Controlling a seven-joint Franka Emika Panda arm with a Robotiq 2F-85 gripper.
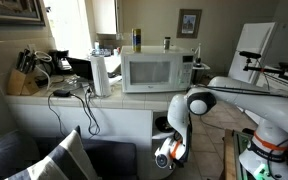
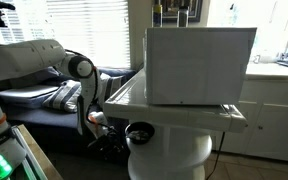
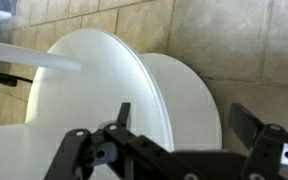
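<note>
My gripper is open in the wrist view, its two black fingers wide apart with nothing held between them. Beyond them is a large white rounded piece (image 3: 94, 75) with a curved rim, and a flat white disc (image 3: 189, 100) lies partly behind it over the tiled floor. In the first exterior view the gripper (image 1: 166, 160) hangs low in front of the counter, small and hard to make out. The second exterior view has the gripper (image 2: 106, 141) left of a black round container (image 2: 140, 133).
A white microwave (image 1: 160, 72) stands on the counter (image 1: 124, 101), with a knife block (image 1: 24, 82) farther left. A dark sofa (image 1: 109, 158) lies left of the arm. Bare tiles (image 3: 249, 40) show at the wrist view's upper right.
</note>
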